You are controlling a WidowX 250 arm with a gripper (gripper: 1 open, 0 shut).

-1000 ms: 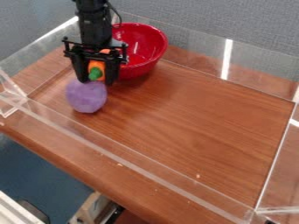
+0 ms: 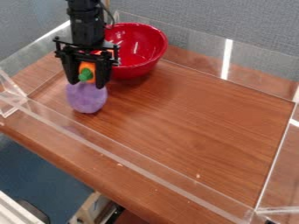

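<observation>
My black gripper (image 2: 87, 66) is at the upper left, pointing down, its fingers around an orange object with a green end (image 2: 86, 73), which looks like a toy carrot. A purple round object (image 2: 86, 99) lies on the wooden surface just below the gripper, partly behind it. A red bowl (image 2: 140, 48) sits behind and right of the gripper, its left part hidden by the arm.
Clear low walls border the wooden table (image 2: 193, 140). The middle and right of the table are bare. A dark blue floor shows at the lower left.
The gripper and the orange object have shifted slightly left over the last second. The purple object and the bowl look about the same.
</observation>
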